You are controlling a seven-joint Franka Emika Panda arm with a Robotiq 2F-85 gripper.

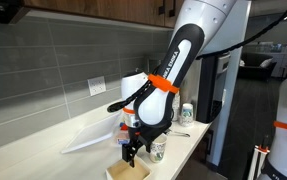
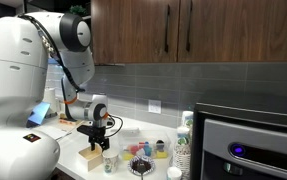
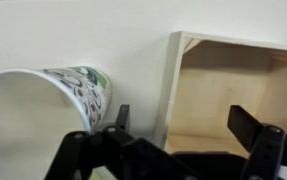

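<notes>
My gripper is open, its two black fingers spread wide, with nothing held between them that I can see. It hangs low over the counter at the near edge of a shallow wooden box [image 3: 216, 59]; in the wrist view the box's left wall runs between the fingers. Whether a finger touches that wall I cannot tell. To the left in the wrist view is a white paper cup [image 3: 69, 95] with a leafy pattern, its mouth facing the camera. In exterior view 1 the box [image 1: 119, 173] lies below the gripper and the paper cup [image 1: 157, 152] stands beside it.
A white tray [image 1: 95, 134] lies on the counter behind the arm. Coloured items, a round dark dish with a spoon [image 2: 141, 166] and a white cup [image 2: 174, 173] stand nearby. A large oven [image 2: 248, 145] fills the right side. In exterior view 1 the counter to the left of the box is clear.
</notes>
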